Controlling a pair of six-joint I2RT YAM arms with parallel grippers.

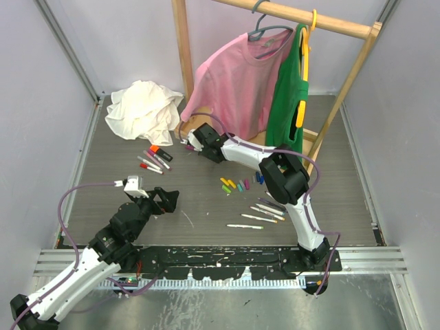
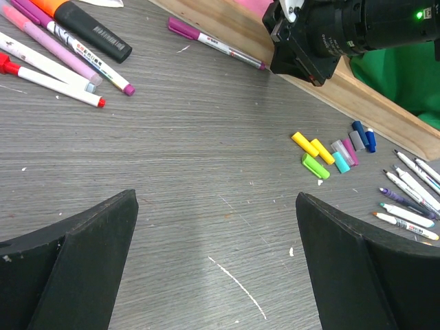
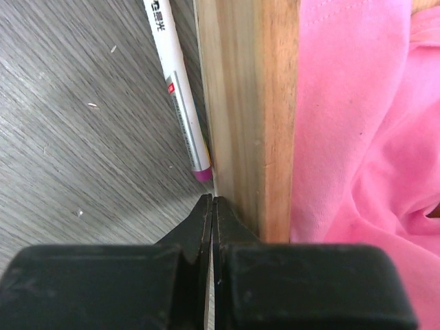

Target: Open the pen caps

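Observation:
A capped purple marker [image 2: 214,43] lies on the floor along the wooden rail, its cap to the left. In the right wrist view the same marker's purple-tipped white barrel [image 3: 185,110] stops just beyond my right gripper. The right gripper's fingers are shut together, and nothing shows between them. My left gripper stands open and empty over bare floor. More capped pens, including a red one [image 2: 55,84] and a pink one [image 2: 51,45], lie at the left. Loose caps such as a green one [image 2: 315,166] sit near several uncapped pens [image 2: 412,185].
The clothes rack's wooden base rail [image 3: 240,117] runs right beside my right gripper. A pink shirt [image 1: 237,82] and a green garment [image 1: 285,110] hang above it. White cloth [image 1: 143,113] lies at the back left. The middle floor is clear.

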